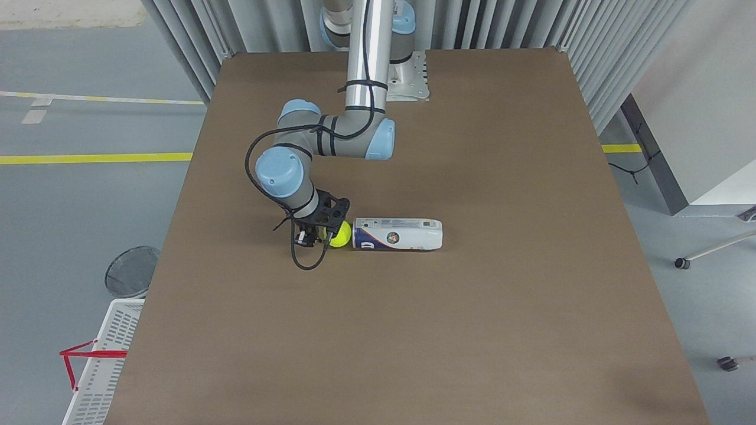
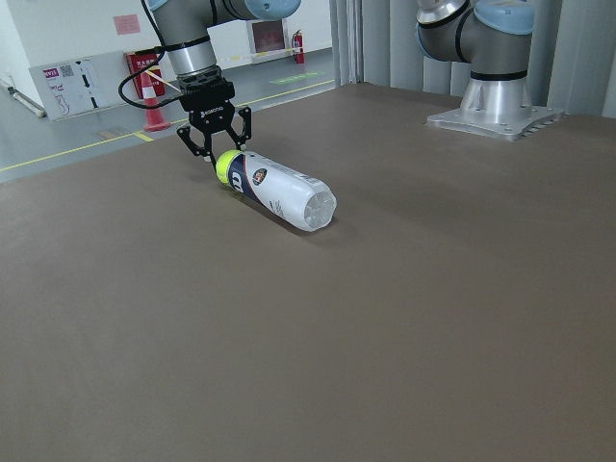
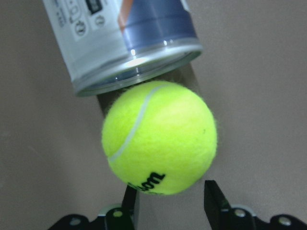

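Observation:
A yellow tennis ball point(image 1: 341, 236) point(image 2: 227, 166) point(image 3: 158, 136) sits on the brown table, right at the open end of a white-and-blue tube point(image 1: 397, 234) point(image 2: 281, 192) point(image 3: 122, 38) lying on its side. My gripper point(image 1: 316, 229) point(image 2: 220, 149) is just behind the ball, opposite the tube. In the wrist view its two fingertips show at the bottom edge of the ball with a gap between them; whether the ball touches them I cannot tell.
The table point(image 1: 482, 319) is clear around the tube and ball. My arm's base point(image 2: 493, 106) stands at the back. Past the table's left edge are a white crate point(image 1: 106, 382) and a mesh bin.

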